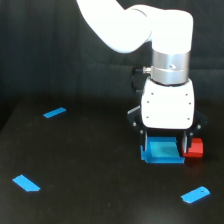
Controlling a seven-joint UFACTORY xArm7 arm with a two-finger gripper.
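Note:
My gripper (164, 145) points down on the right side of the camera view, with its dark fingers set wide apart, so it looks open. Directly below and partly behind it is a blue box-like object (162, 155), its upper part hidden by the hand. One finger is near each side of this object; whether either touches it cannot be made out. A red block (195, 149) lies close to the right of the blue object, beside the right finger.
Blue strips mark the dark table (85, 165): one strip (55, 112) at far left, another (26, 183) at near left, and a third (195, 195) at near right. The table's left and middle are clear.

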